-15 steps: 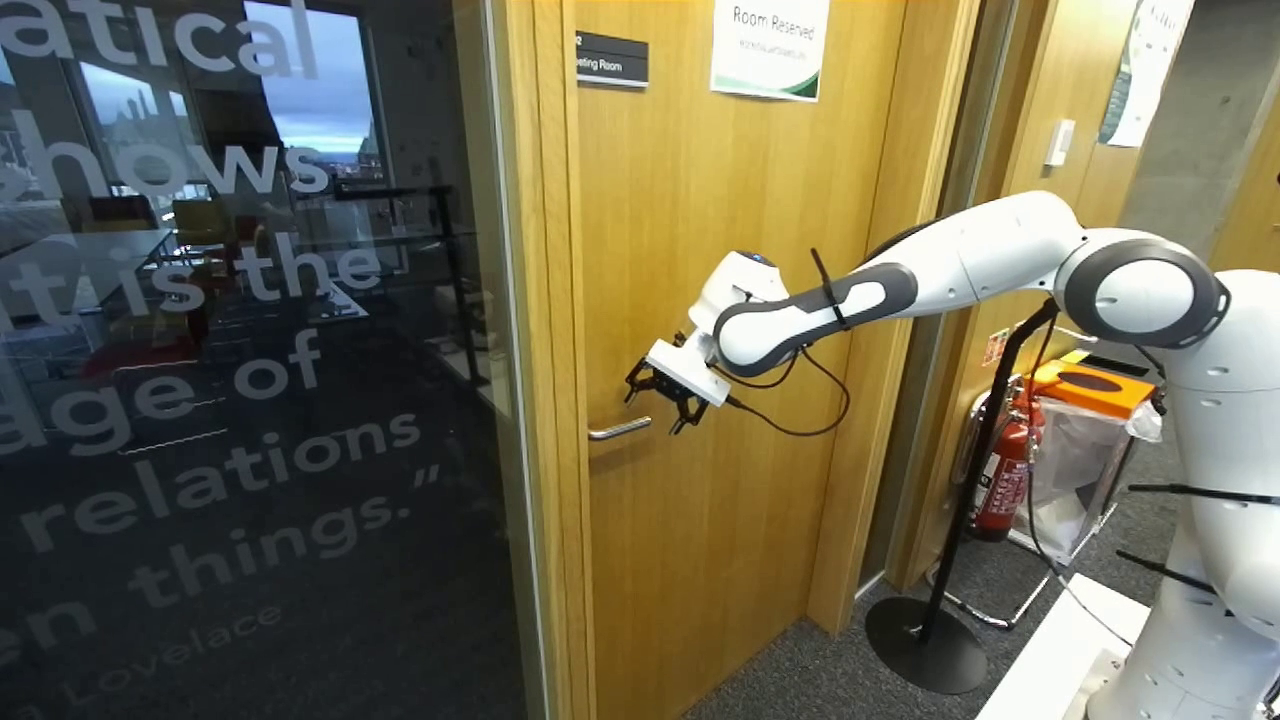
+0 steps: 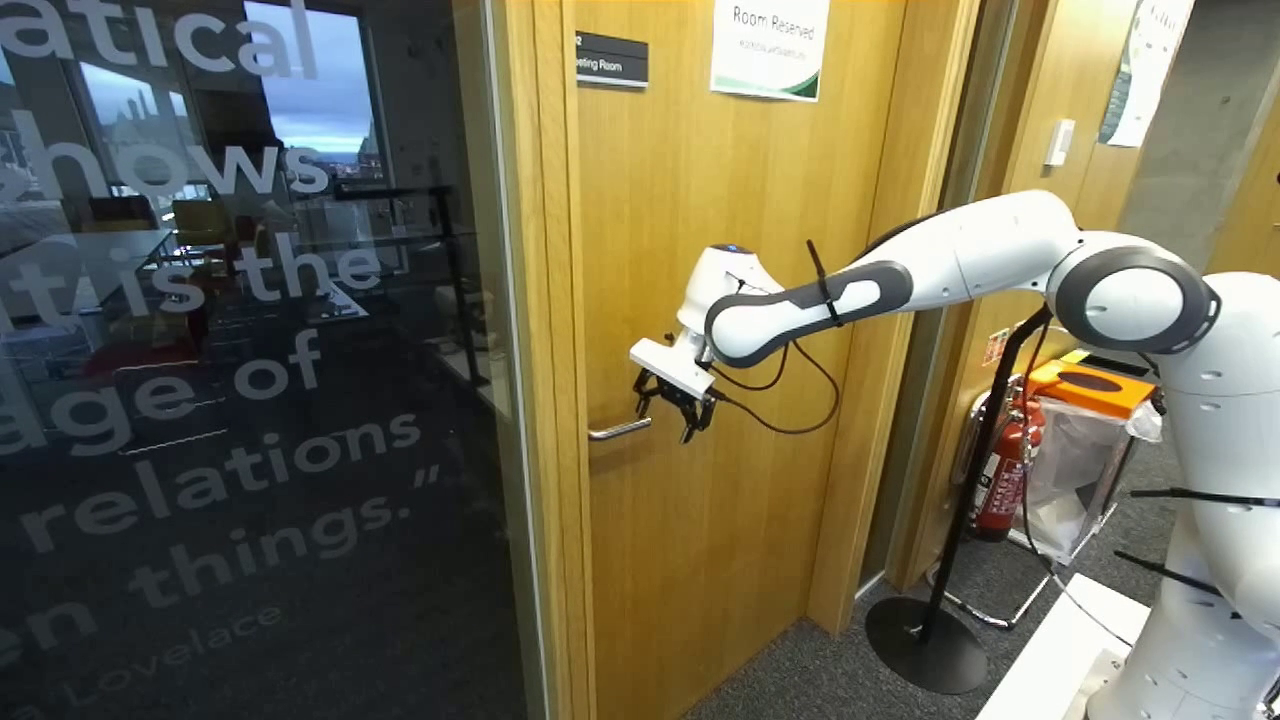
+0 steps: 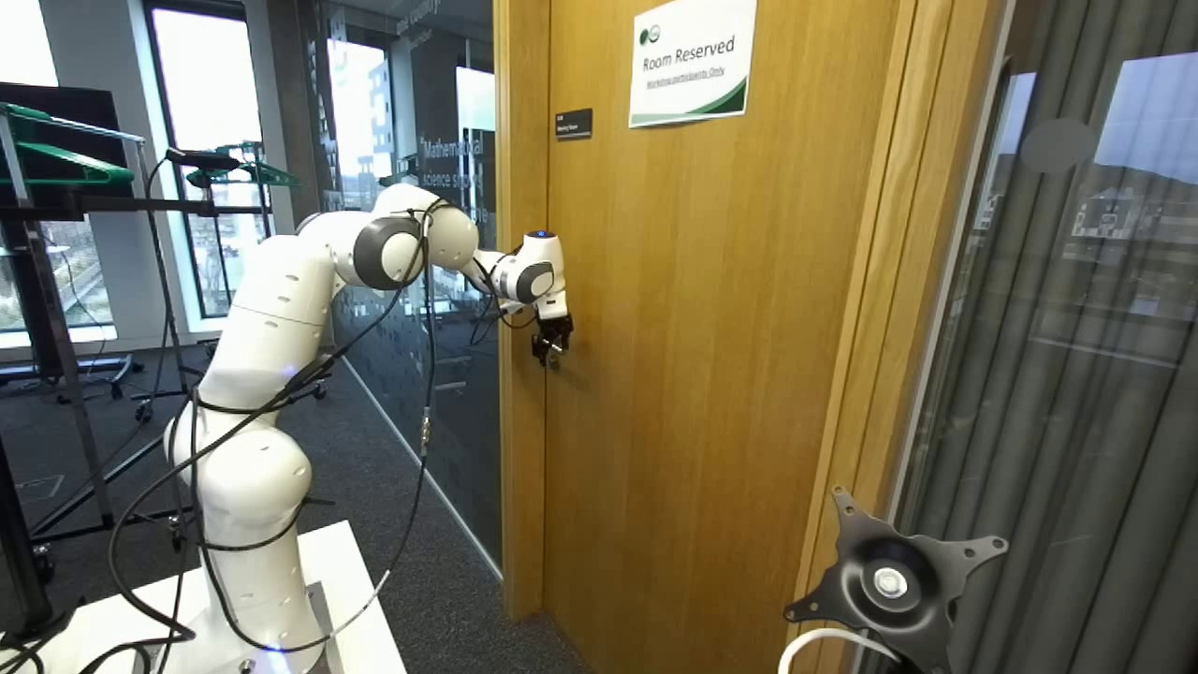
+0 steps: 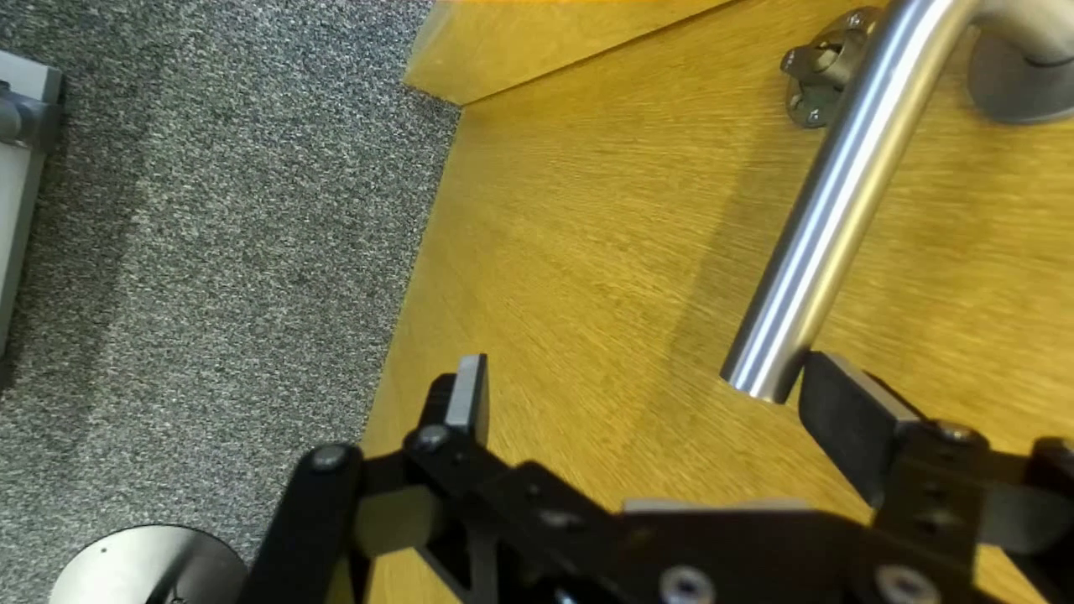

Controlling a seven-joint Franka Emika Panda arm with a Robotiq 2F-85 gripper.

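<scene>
A wooden door [image 2: 708, 516] stands closed in its frame. Its handle [image 4: 836, 221] is a round metal lever, level in exterior view 1, running from a mount near the door's left edge to a free end on the right. My gripper is open by that free end; one finger [image 4: 856, 423] lies close to the tip in the wrist view, and whether they touch I cannot tell. Nothing is held between the fingers. In exterior view 1 the gripper [image 2: 667, 422] points downward at the handle [image 2: 619, 430]. Exterior view 2 mostly hides the handle behind the gripper [image 3: 549, 358].
A glass wall [image 2: 264, 516] borders the door on the left. Right of the door stand a black post with a round base [image 2: 926, 644], a fire extinguisher [image 2: 1005, 468] and an orange-topped bin [image 2: 1089, 386]. Carpet in front of the door is clear.
My gripper has turned to point more steeply downward and has come lower, its fingers now nearer the handle's free end. The door and handle look unmoved.
</scene>
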